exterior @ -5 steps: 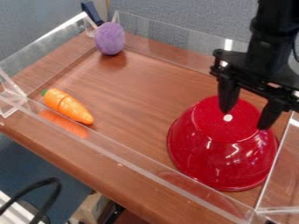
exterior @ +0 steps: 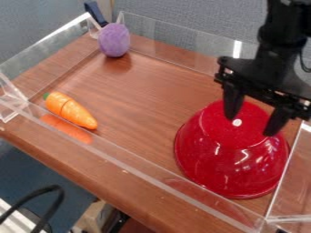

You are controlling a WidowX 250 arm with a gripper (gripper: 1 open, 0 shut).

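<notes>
My black gripper (exterior: pixel 253 98) hangs at the right, above a large glossy red dome (exterior: pixel 228 159), its two fingers spread apart with no object visible between them. An orange carrot (exterior: pixel 71 110) lies at the left of the wooden table. A fuzzy purple ball (exterior: pixel 115 40) sits at the back left.
Clear plastic walls (exterior: pixel 134 157) border the table on several sides. The middle of the wooden surface (exterior: pixel 145 100) is bare. A black cable and a small wooden block are below the front edge at the lower left.
My gripper has shifted very slightly over the last second, staying above the red dome. The objects on the table have not moved.
</notes>
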